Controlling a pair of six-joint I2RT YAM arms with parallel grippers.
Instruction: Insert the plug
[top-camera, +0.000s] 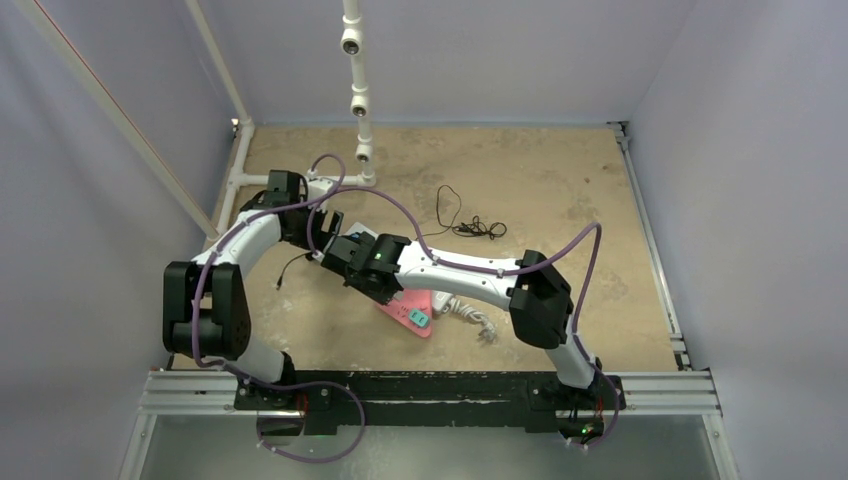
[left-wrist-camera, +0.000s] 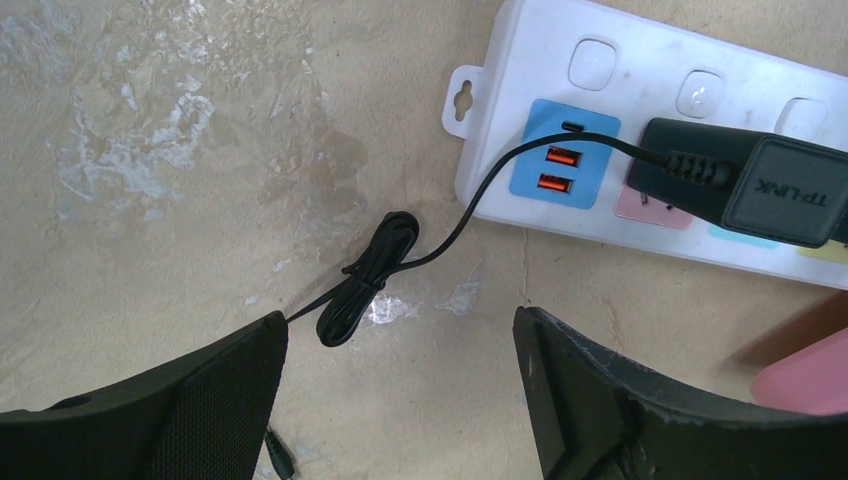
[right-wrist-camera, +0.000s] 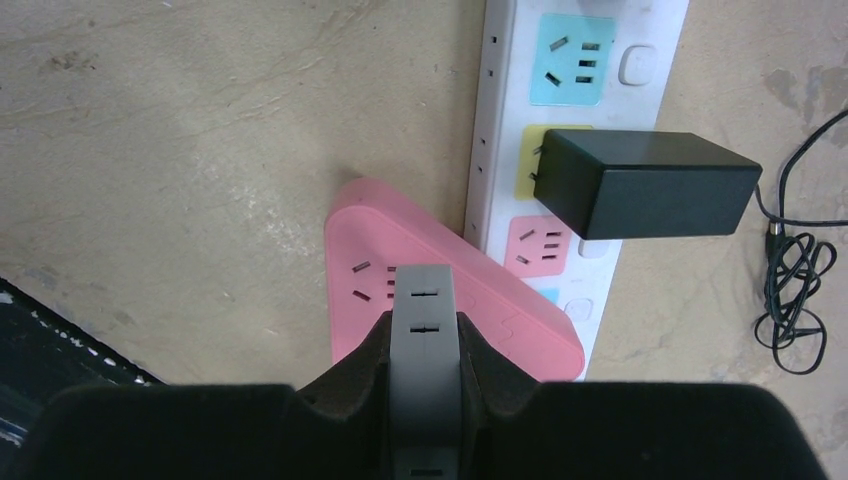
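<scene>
In the left wrist view a white power strip carries a black TP-LINK adapter, its cable running to a bundled coil with a black connector lying below. My left gripper is open above the bare table beside the coil. In the right wrist view my right gripper is shut on a grey block-like piece with dark slots, over a pink power strip next to the white one. A black box-shaped adapter sits on the white strip. Whether the grey piece is a plug I cannot tell.
A coiled black cable lies behind the strips. A white coiled cord is to their right. The back and right of the table are mostly free. Both arms are close together over the middle-left.
</scene>
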